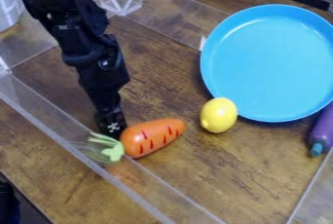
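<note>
My black gripper (112,123) reaches down from the upper left to the table, its tip just behind an orange toy carrot (152,136) with red stripes and a pale green top at its left end. The tip is at or against the carrot's green end; the fingers are mostly hidden in dark shape, and nothing shows as held.
A yellow lemon-like object (219,115) lies right of the carrot. A blue plate (267,67) fills the upper right, with a purple object (325,130) at the right edge. Clear plastic walls border the wooden table (196,179).
</note>
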